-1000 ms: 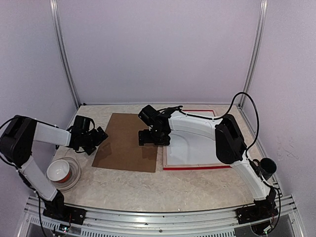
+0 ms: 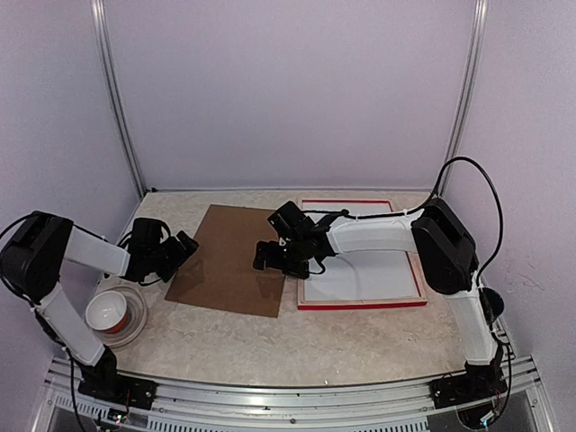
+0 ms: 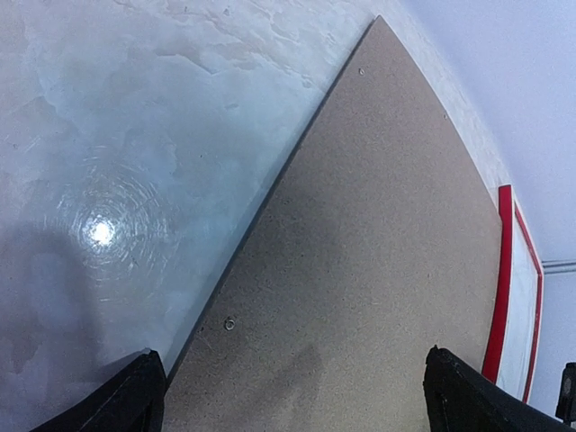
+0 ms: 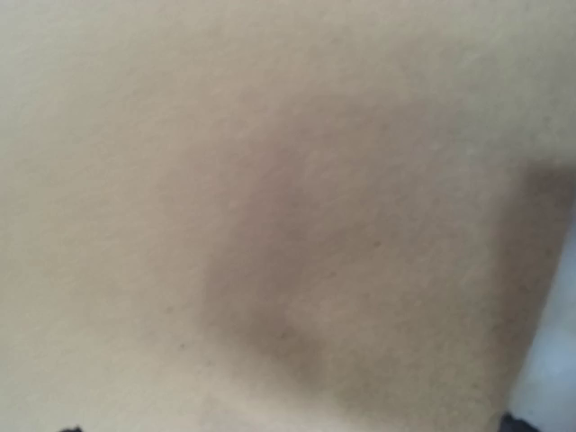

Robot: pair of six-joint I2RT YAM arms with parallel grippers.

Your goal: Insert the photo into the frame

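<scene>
A flat brown board lies on the table to the left of the red-edged frame, whose inside is white. No picture side shows on the board. My left gripper is at the board's left edge; in the left wrist view its fingers stand wide apart, one over the board. Above the board's right part, close to the frame, is my right gripper. Its fingertips are at the bottom corners of the right wrist view, far apart, over blurred brown surface. Contact with the board cannot be told.
A white bowl on stacked plates stands at the front left. A dark mug by the right wall is partly behind my right arm. The table's front middle is clear.
The board now lies turned slightly clockwise. The left arm has hardly moved.
</scene>
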